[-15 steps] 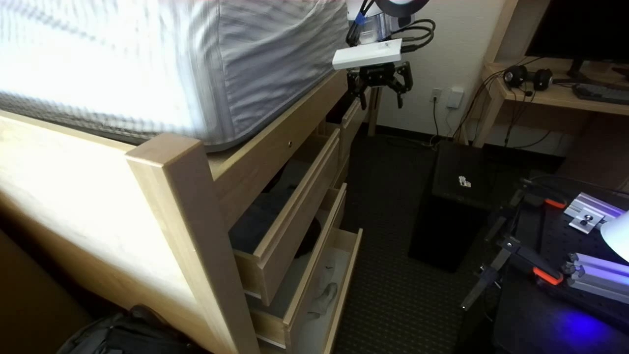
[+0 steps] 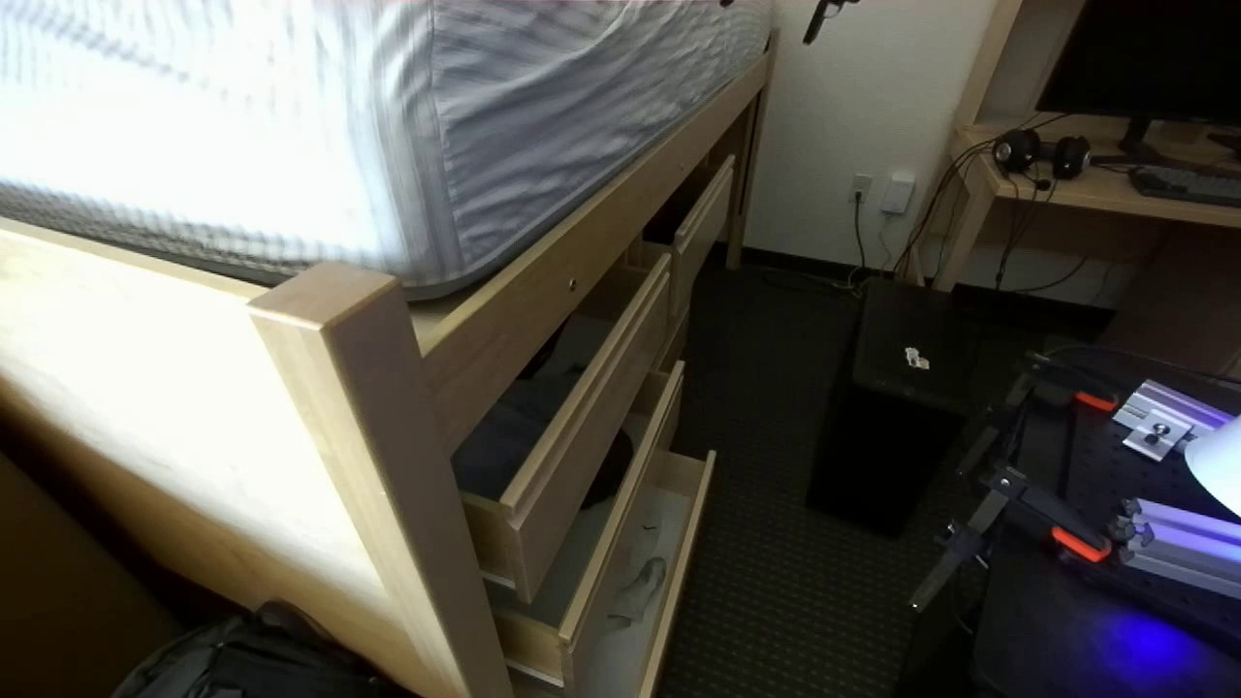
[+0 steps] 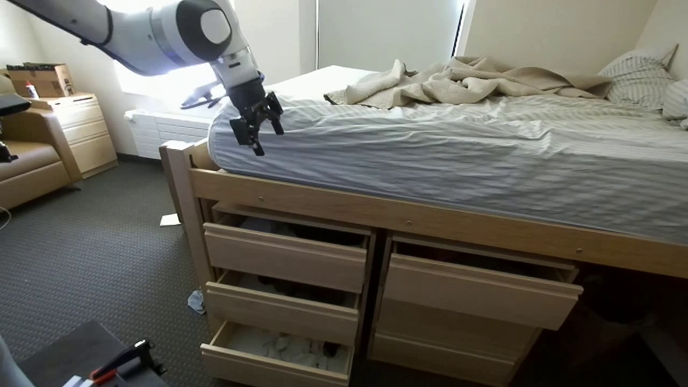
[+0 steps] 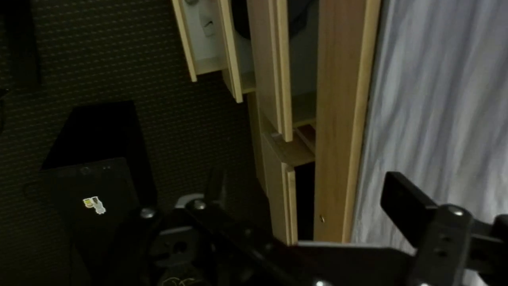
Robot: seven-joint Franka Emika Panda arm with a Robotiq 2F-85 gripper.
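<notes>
My gripper (image 3: 269, 141) hangs in the air in front of the mattress, its two fingers spread with nothing between them. In the wrist view one dark finger (image 4: 407, 198) shows against the sheet. Under the bed, the left column has a top drawer (image 3: 284, 257), a middle drawer (image 3: 280, 313) and a bottom drawer (image 3: 271, 367), all pulled out. Pale items lie in the bottom one. To the right, an upper drawer (image 3: 477, 290) is also out, and the drawer front (image 3: 445, 357) below it sits closed. The gripper touches no drawer.
The bed rail (image 2: 605, 221) runs above the drawers, under the striped mattress (image 2: 558, 105). A black box (image 2: 890, 396) with a sticker stands on the floor opposite. Clamps and metal profiles sit on a dark table (image 2: 1082, 628). A beige blanket (image 3: 477, 80) lies on the bed.
The gripper has risen from beside the bed rail, so that only a fingertip or two remain at the top edge of exterior view 1. The drawers look unchanged.
</notes>
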